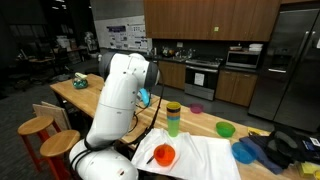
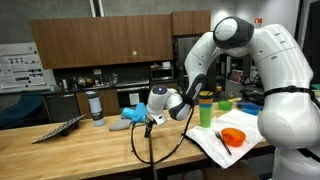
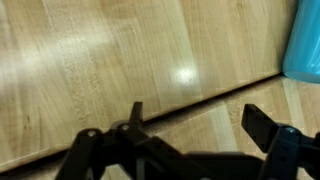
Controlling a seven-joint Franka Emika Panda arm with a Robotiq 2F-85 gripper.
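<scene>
Over the wooden table (image 2: 85, 150), my gripper stands open, with only bare tabletop between its fingers in the wrist view. A bright blue object (image 3: 304, 45) with a rounded end lies at the upper right of that view, apart from the fingers. Exterior view 2 has the blue object (image 2: 134, 114) behind the gripper, partly covered by it. In exterior view 1 some of the blue (image 1: 145, 97) shows beside the arm.
A white cloth (image 1: 205, 155) bears an orange bowl (image 1: 164, 155). Nearby stand a green-and-yellow container (image 1: 173, 121), a green bowl (image 1: 225, 129) and a blue bowl (image 1: 244, 152). The left tabletop has a grey-and-white canister (image 2: 95, 106) and a dark flat item (image 2: 70, 119). A seam crosses the table.
</scene>
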